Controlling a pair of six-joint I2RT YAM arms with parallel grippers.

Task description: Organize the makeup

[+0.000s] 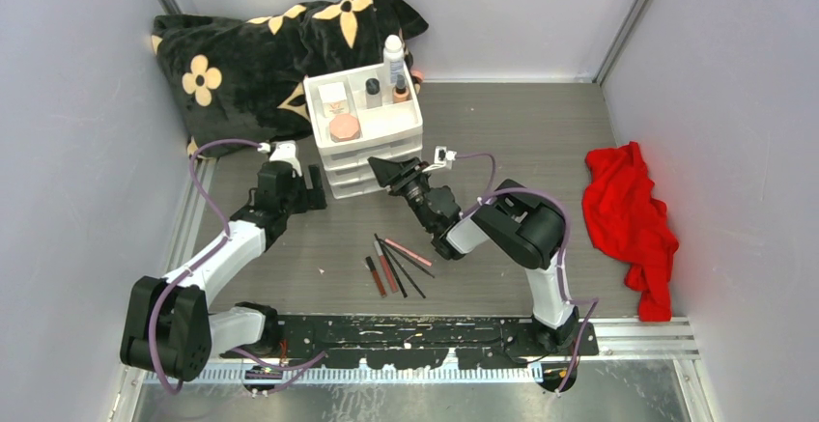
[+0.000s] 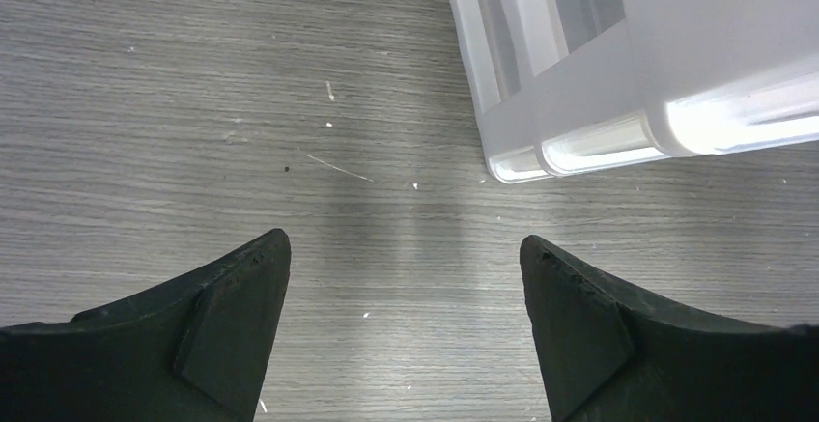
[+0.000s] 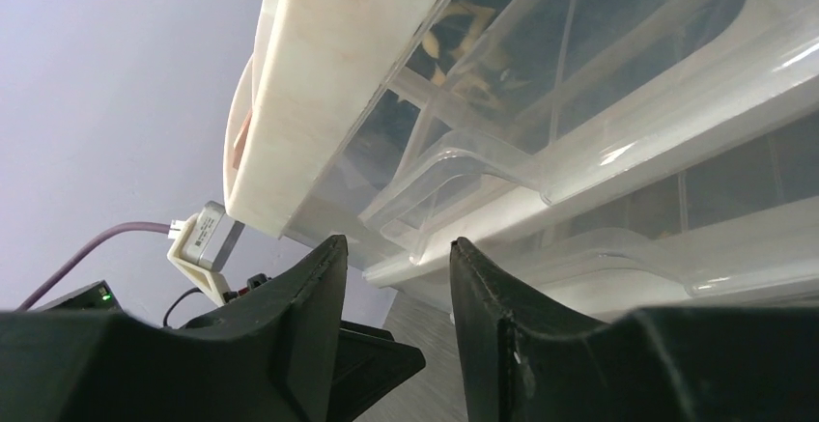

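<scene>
A white organizer (image 1: pixel 372 137) with clear drawers (image 1: pixel 369 159) stands at the back. On its top sit a white compact box (image 1: pixel 333 97), a peach octagonal compact (image 1: pixel 345 128), a dark-capped bottle (image 1: pixel 373 92), a foundation bottle (image 1: pixel 400 91) and a tall white bottle (image 1: pixel 393 53). Brown and red lip tubes (image 1: pixel 375 275) and dark pencils (image 1: pixel 410 277) lie on the table in front. My right gripper is open at the drawer fronts, nothing between its fingers. Left of the organizer, my left gripper stands open and empty over bare table.
A dark flowered cushion (image 1: pixel 241 74) lies behind and left of the organizer. At the far right is a red cloth (image 1: pixel 633 229). The wood table (image 1: pixel 522 132) is clear between organizer and cloth.
</scene>
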